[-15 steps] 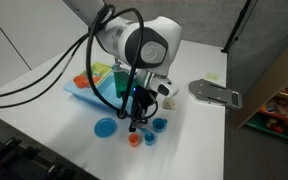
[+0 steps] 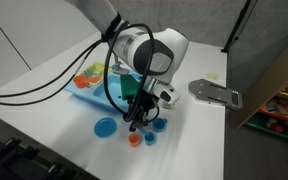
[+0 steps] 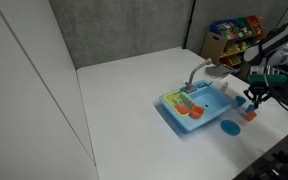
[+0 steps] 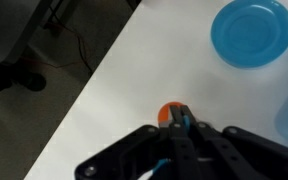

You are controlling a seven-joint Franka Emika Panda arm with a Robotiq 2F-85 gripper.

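Note:
My gripper (image 2: pixel 135 126) is low over the white table, just behind a small orange cup (image 2: pixel 134 140). In the wrist view the fingers look closed around a narrow blue piece (image 4: pixel 187 121); most of it is hidden by the fingers, so its full shape cannot be told. The orange cup (image 4: pixel 166 112) shows right beyond the fingertips there. Two small blue cups, one nearer (image 2: pixel 149 138) and one farther back (image 2: pixel 160 125), stand to the right of the gripper in exterior view 1. A round blue plate (image 2: pixel 105 127) lies flat to its left.
A blue toy sink (image 3: pixel 192 122) with a grey faucet (image 3: pixel 197 69) holds orange and green pieces. A grey tray (image 2: pixel 215 93) lies toward the back right. Colourful bins (image 3: pixel 232 38) stand past the table. The front left of the tabletop is bare.
The arm's upper body has swung slightly right and lower in exterior view 1. The fingertips stay near the same spot behind the orange cup, and the cups and plate have not visibly moved.

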